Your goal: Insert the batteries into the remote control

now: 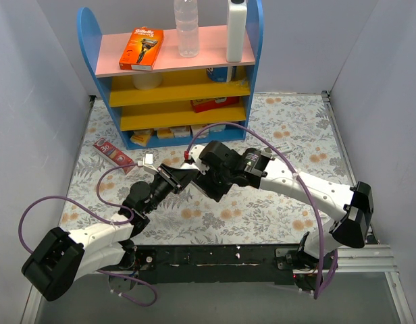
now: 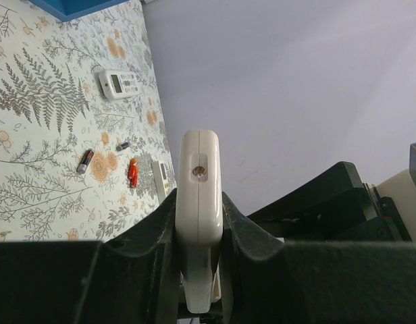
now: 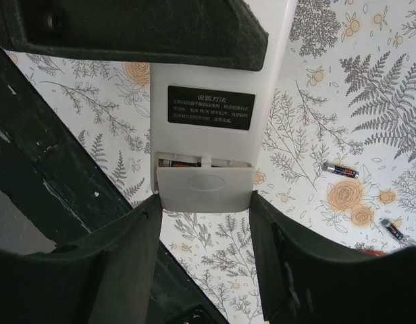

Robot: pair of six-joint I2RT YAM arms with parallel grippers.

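A white remote control (image 2: pixel 199 169) is held edge-on in my shut left gripper. In the right wrist view the remote's back (image 3: pixel 215 77) faces the camera, with a black label and a battery bay below it. Inside the bay a battery (image 3: pixel 177 163) shows partly; the rest is hidden by the white battery cover (image 3: pixel 206 190). My right gripper is shut on this cover, which lies across the lower bay and leaves a gap at its upper edge. Loose on the table are a dark battery (image 3: pixel 340 170), another battery (image 3: pixel 392 229) and a red-orange one (image 2: pixel 132 173).
A white remote with a screen (image 2: pixel 119 84) and a pale one (image 2: pixel 161 177) lie on the patterned table. Behind stands a blue-sided shelf (image 1: pixel 256 40) with boxes and bottles. A red box (image 1: pixel 113 155) lies at the left. Both grippers meet above the table's middle.
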